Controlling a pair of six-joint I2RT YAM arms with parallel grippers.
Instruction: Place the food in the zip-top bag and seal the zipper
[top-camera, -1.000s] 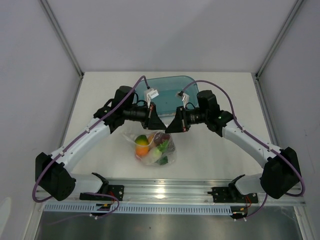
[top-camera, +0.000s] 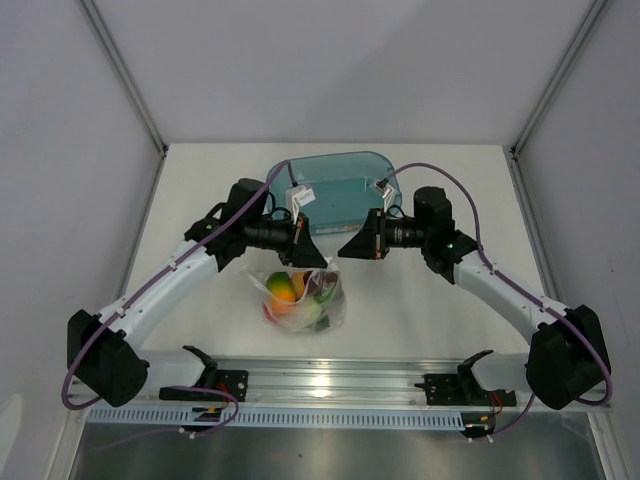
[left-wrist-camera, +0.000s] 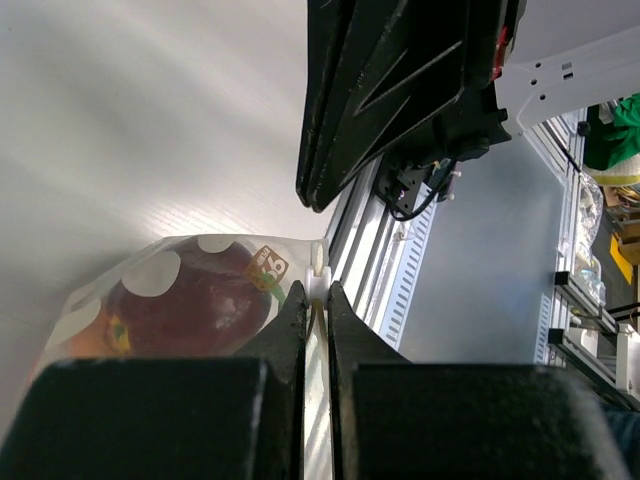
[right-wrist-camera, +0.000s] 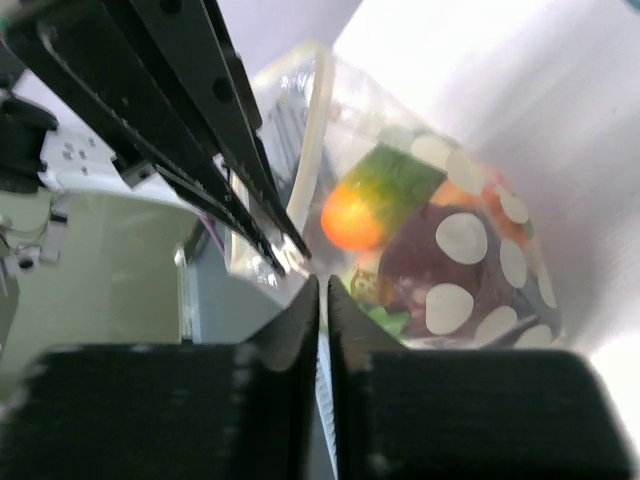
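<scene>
The clear bag (top-camera: 300, 305) with polka dots holds a mango, dark and green produce on the table. My left gripper (top-camera: 324, 264) is shut on the bag's zipper end (left-wrist-camera: 319, 280) at its top right corner. My right gripper (top-camera: 347, 253) is to the right of that corner, apart from it; in the right wrist view its fingertips (right-wrist-camera: 336, 292) are close together with nothing visible between them, and the bag (right-wrist-camera: 463, 237) lies beyond.
A teal tray (top-camera: 340, 170) sits at the back of the white table (top-camera: 470, 180). Rails run along the front edge. The table is clear at both sides.
My right gripper has moved rightward, away from the left gripper and the bag's corner. The left gripper and bag have shifted slightly down and left.
</scene>
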